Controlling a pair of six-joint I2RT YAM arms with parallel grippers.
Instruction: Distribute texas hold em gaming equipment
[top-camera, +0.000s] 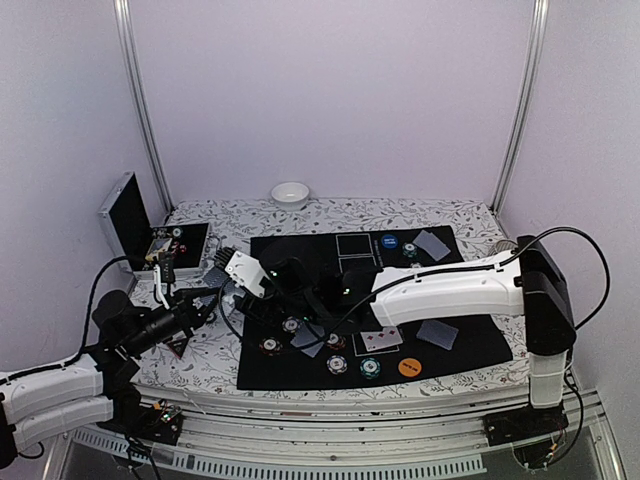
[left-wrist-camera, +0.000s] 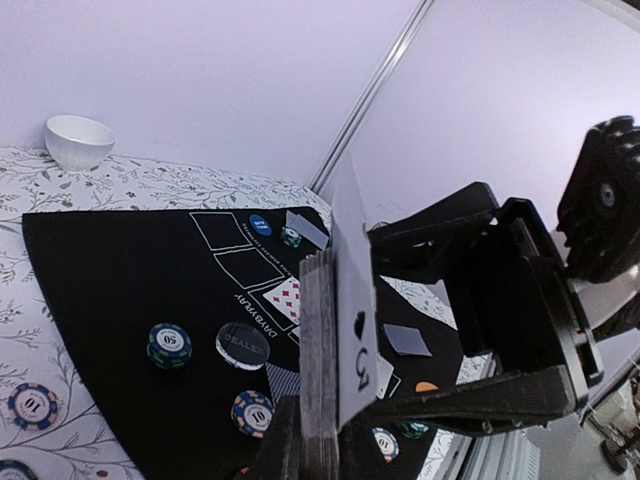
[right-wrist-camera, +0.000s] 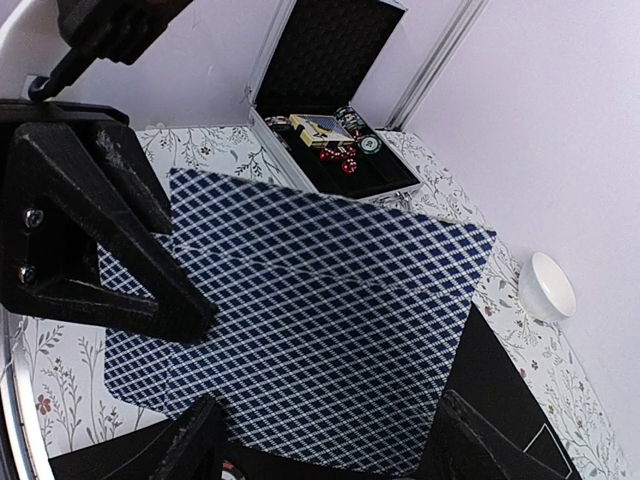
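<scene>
My left gripper (top-camera: 214, 297) is shut on a deck of cards (left-wrist-camera: 318, 380) standing on edge at the mat's left side. A card (left-wrist-camera: 355, 300) beside the deck shows its spade face and leans apart from it at the top. In the right wrist view, blue-checkered backs (right-wrist-camera: 320, 345) fill the middle, with an offset edge across them; the left gripper's finger (right-wrist-camera: 140, 235) crosses their left part. My right gripper (top-camera: 245, 275) is open, close against the cards; its dark fingertips (right-wrist-camera: 190, 445) show low in its own view. Whether they touch the cards cannot be told.
Card pairs, chip stacks and a round orange piece (top-camera: 410, 368) lie on the black mat (top-camera: 470, 352). An open case (top-camera: 180, 243) with chips and dice stands at the left. A white bowl (top-camera: 290, 194) is at the back. The right arm spans the mat's middle.
</scene>
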